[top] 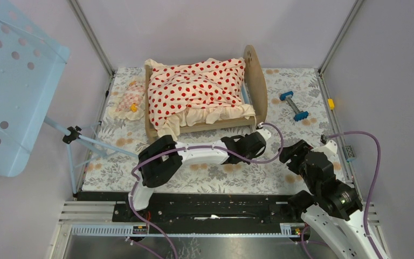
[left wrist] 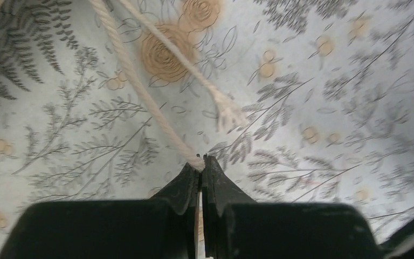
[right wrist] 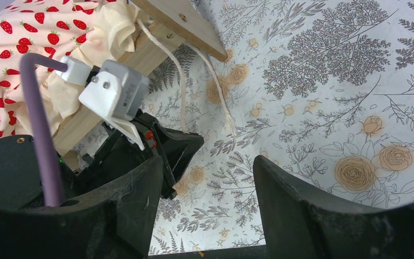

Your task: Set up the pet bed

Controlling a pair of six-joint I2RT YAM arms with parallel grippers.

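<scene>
The wooden pet bed (top: 256, 86) stands at the back, filled with a strawberry-print cushion (top: 194, 89) with cream ruffles. Two cream ropes (right wrist: 213, 78) hang from its right end onto the mat. My left gripper is shut on the end of one rope (left wrist: 140, 86), just in front of the bed; the other rope's frayed end (left wrist: 229, 113) lies loose. My right gripper stands open to the right of the left one, nothing between its fingers.
A blue dumbbell-shaped toy (top: 294, 105) lies right of the bed, a small checked item (top: 129, 100) to its left. A light-blue folding frame (top: 16, 97) fills the far left. The floral mat is clear at front.
</scene>
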